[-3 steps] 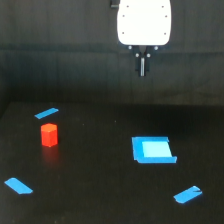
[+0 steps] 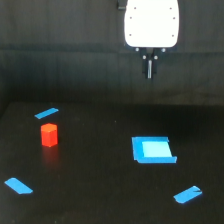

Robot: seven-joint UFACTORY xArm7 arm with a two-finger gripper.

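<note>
A red block (image 2: 49,135) stands on the dark table toward the left. To the right of the table's middle, blue tape (image 2: 137,150) borders a light blue square (image 2: 157,149) with nothing on it. High above the table, near the top of the view, is my gripper (image 2: 150,72), well apart from the block and up over the right half. Its fingers are small and dark against the dark backdrop, so how the fingers stand is hard to make out.
Strips of blue tape lie flat on the table: one behind the block (image 2: 46,113), one at front left (image 2: 18,186) and one at front right (image 2: 187,194). Bare table lies between block and square. A dark curtain (image 2: 60,60) hangs behind.
My gripper has shifted slightly to the right and a touch lower. The block, the light blue square and the tape have stayed in place.
</note>
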